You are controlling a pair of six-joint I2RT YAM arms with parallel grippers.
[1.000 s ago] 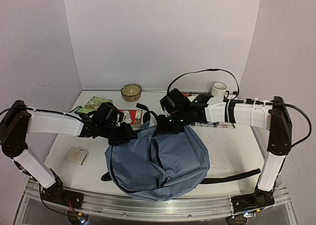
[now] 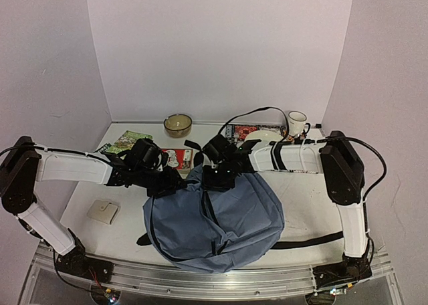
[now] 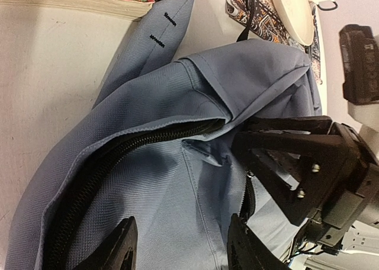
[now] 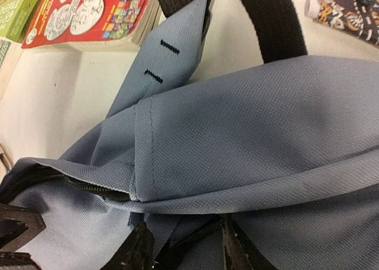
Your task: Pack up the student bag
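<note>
The grey-blue bag [image 2: 234, 225] lies flat at the front middle of the table, its dark zipper [image 3: 142, 137] showing along a folded edge. My left gripper hovers over the bag's left upper part, fingers apart with fabric below them. My right gripper is down at the middle zipper opening, fingers apart around fabric and a black strip; whether it holds any is unclear. In the left wrist view it shows at the right, against the fold.
Behind the bag are books [image 2: 177, 158], a green booklet [image 2: 127, 141], a bowl [image 2: 178, 124], a mug [image 2: 297, 121], a plate [image 2: 264, 136] and patterned items [image 2: 244, 131]. A beige wallet [image 2: 103, 211] lies at left.
My right gripper has moved left and toward the front, lower over the bag's middle. The left arm and bag are nearly unchanged.
</note>
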